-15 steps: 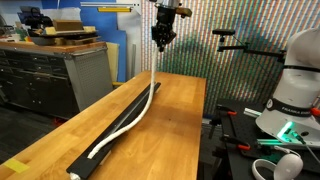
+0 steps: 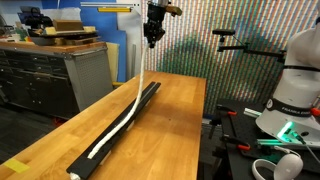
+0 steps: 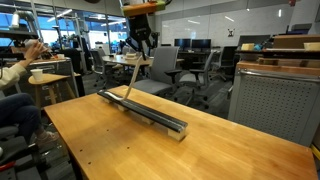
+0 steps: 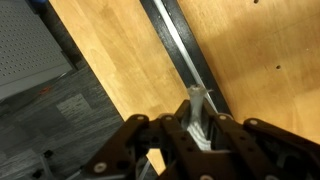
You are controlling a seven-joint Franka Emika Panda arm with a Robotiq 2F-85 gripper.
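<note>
A long white flexible strip (image 2: 120,130) lies along a dark, narrow channel (image 2: 80,166) on the wooden table, and its far part rises steeply into the air. High above the table's far end is my gripper (image 2: 151,44), shut on the strip's raised part. The second exterior view shows the raised strip (image 3: 134,76) hanging slightly slanted below the gripper (image 3: 144,50). Looking down in the wrist view, the strip (image 4: 197,104) comes out between the fingers of the gripper, above the dark channel (image 4: 172,40). The fingers partly hide the strip.
The wooden table (image 3: 220,155) is clear on both sides of the channel. A grey cabinet (image 2: 42,80) stands beyond its left side. Another white robot arm (image 2: 295,85) stands at the right, apart from the strip. Office chairs (image 3: 198,82) are behind.
My gripper has moved left in the first exterior view, with the strip in it. The raised part of the strip has swung left, and the strip on the channel lies straighter.
</note>
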